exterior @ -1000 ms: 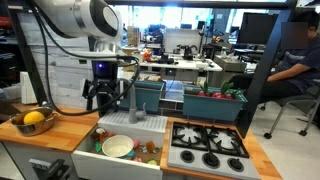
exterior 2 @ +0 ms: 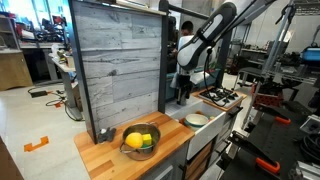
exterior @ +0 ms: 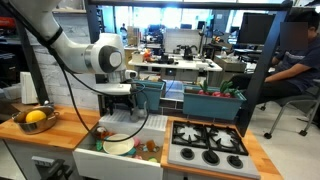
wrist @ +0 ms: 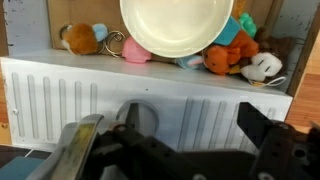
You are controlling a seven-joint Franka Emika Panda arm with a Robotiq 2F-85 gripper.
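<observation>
My gripper (exterior: 117,108) is open above the back of the pulled-out drawer (exterior: 100,157), with nothing seen between its fingers. In the wrist view its dark fingers (wrist: 262,130) stand apart over a white ribbed surface (wrist: 60,95). A round grey object (wrist: 138,117) sits close to the left finger and is partly hidden. Beyond the ribbed surface, inside the drawer, lies a cream bowl (wrist: 178,22). Around it are an orange-brown plush toy (wrist: 82,39), a pink toy (wrist: 136,50), an orange toy (wrist: 232,52) and a white-and-brown plush (wrist: 262,66).
A stove (exterior: 210,146) stands right of the drawer. On the wooden counter to the left is a metal pot (exterior: 36,121) with yellow and green items. Teal baskets (exterior: 212,104) line the back. A grey plank wall (exterior 2: 125,75) rises beside the arm.
The arm has come down and its wrist has shifted a little to the right in exterior view 1. The bowl and drawer appear unmoved.
</observation>
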